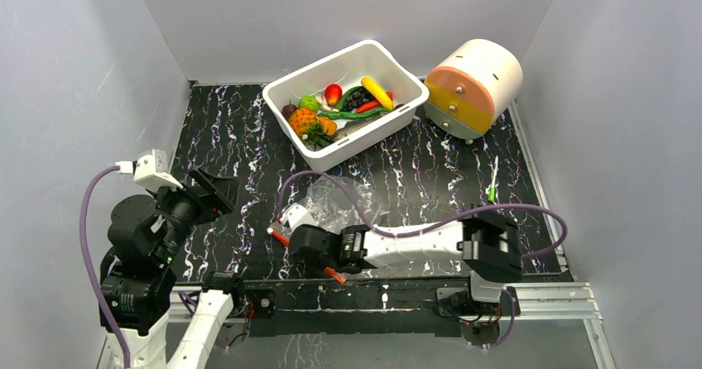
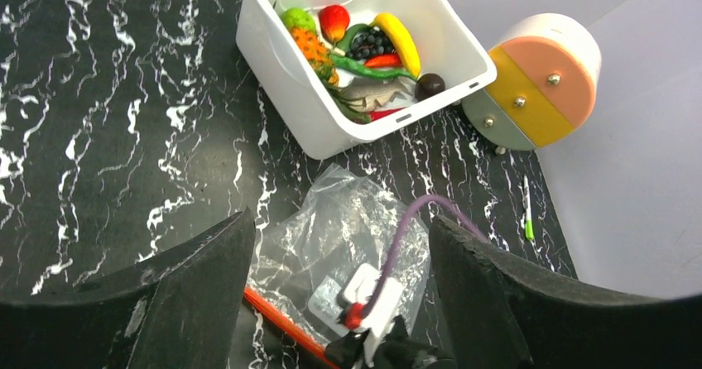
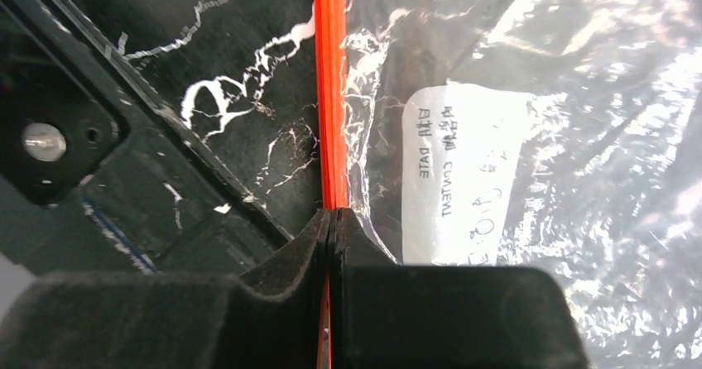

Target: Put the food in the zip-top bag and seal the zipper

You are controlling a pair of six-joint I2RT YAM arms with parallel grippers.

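A clear zip bag (image 1: 339, 203) with a red zipper strip (image 3: 329, 79) lies on the dark marbled table. A white label (image 3: 463, 170) shows through its plastic. My right gripper is at the strip, fingers together, and a thin red line runs between its fingers. From the top, the right arm hides these fingertips and the middle of the strip. Left of the bag, my left gripper hangs above the table, spread wide and empty. Toy food, including a yellow banana (image 1: 377, 93), an orange pineapple (image 1: 304, 122) and a red chili (image 2: 382, 60), sits in the white bin (image 1: 372, 137).
A round cream-coloured drum (image 1: 487, 71) with a striped face stands at the back right. A white and green pen-like tool (image 1: 494, 179) lies near the right edge. Bare table (image 1: 236, 129) stretches left of the bin. Grey walls enclose the sides.
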